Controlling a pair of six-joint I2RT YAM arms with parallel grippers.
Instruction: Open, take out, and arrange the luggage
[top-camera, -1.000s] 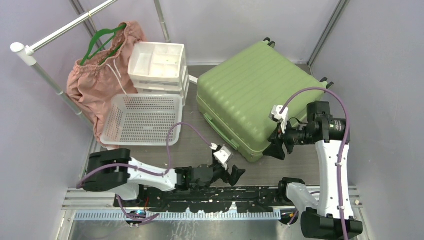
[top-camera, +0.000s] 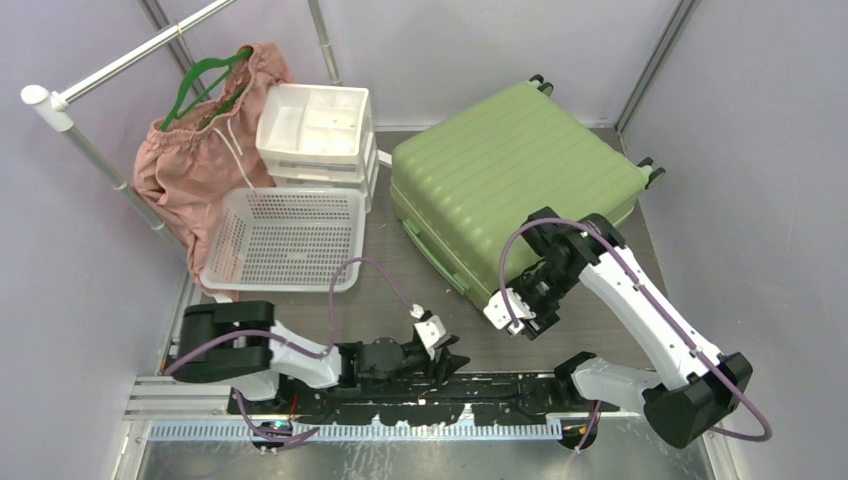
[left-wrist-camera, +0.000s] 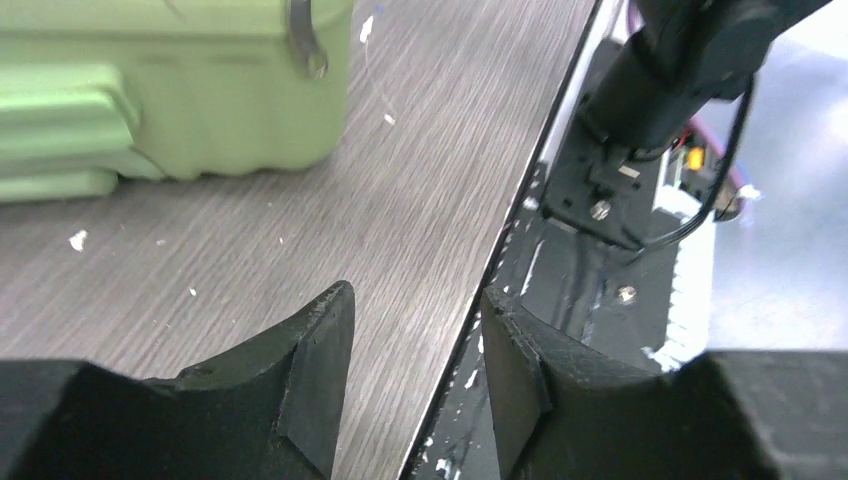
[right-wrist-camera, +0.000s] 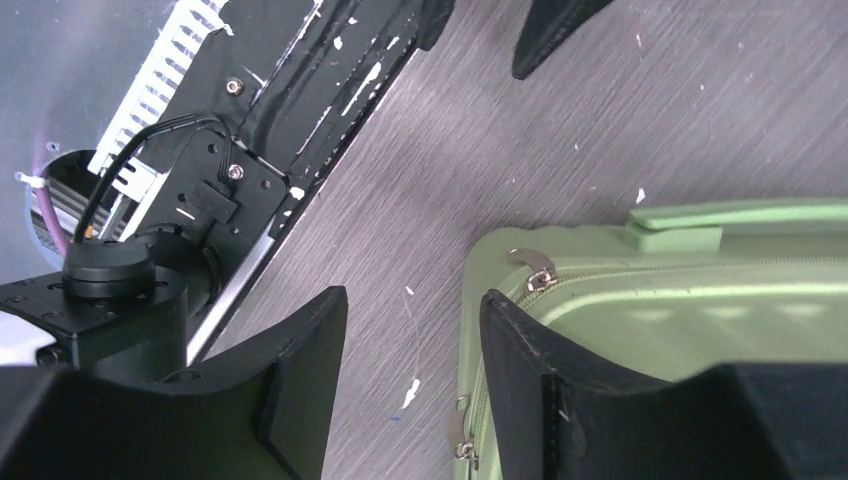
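Note:
A green hard-shell suitcase (top-camera: 510, 170) lies flat on the floor, its side handle (top-camera: 432, 255) facing the left. My left gripper (top-camera: 440, 360) is low in front of its near-left end, open and empty; the left wrist view shows the suitcase (left-wrist-camera: 220, 100) beyond the fingers. My right gripper (top-camera: 520, 318) hangs at the suitcase's near corner, open. In the right wrist view its fingers stand over that corner, where zipper pulls (right-wrist-camera: 540, 275) show, with nothing held.
A white mesh basket (top-camera: 282, 240), stacked drawers (top-camera: 313, 125) and a pink bag (top-camera: 180, 170) on a hanger stand at the left. Bare floor lies between basket and suitcase. Walls enclose the sides; a black rail runs along the front.
My right gripper has swung left and down around the suitcase's near corner, and the arm has turned. My left gripper has shifted a little left and down. The suitcase has shifted very slightly left.

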